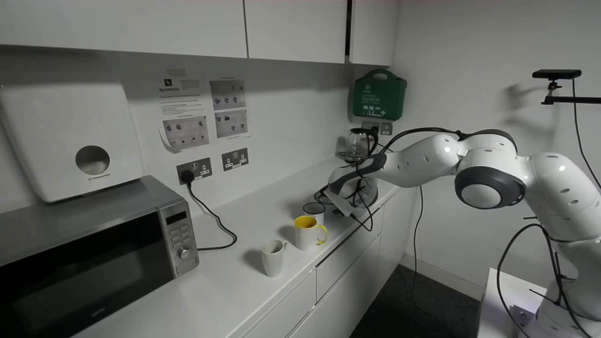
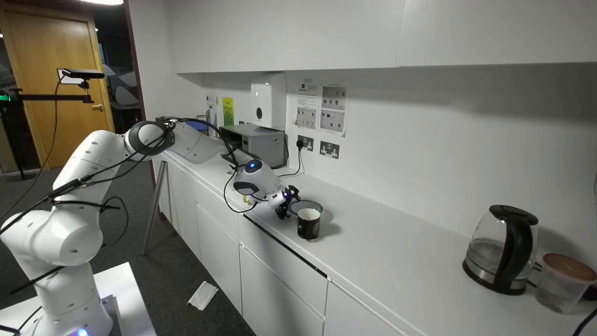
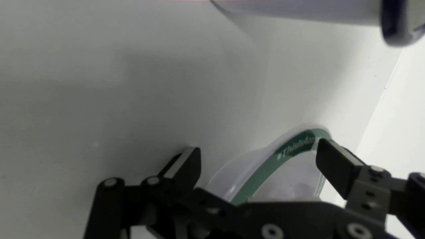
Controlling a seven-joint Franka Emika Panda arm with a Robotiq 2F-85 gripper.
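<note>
My gripper is open, its two dark fingers [image 3: 338,167] standing wide apart. Between and beyond them in the wrist view lies part of a white bowl [image 3: 285,155] with a green printed band along its rim; its near part is hidden behind the gripper body. I cannot tell whether a finger touches it. In exterior view 2 the gripper [image 2: 289,202] is low over the counter beside the bowl [image 2: 315,206]. A black mug [image 2: 308,224] with a pale inside stands upright just in front of the bowl.
A dark-rimmed mug [image 1: 313,209], a yellow-lined mug [image 1: 307,232] and a white mug [image 1: 273,258] stand in a row towards the microwave [image 1: 96,248]. A glass kettle [image 2: 501,249] and a lidded tub [image 2: 564,283] are at the far end. The counter between has free room.
</note>
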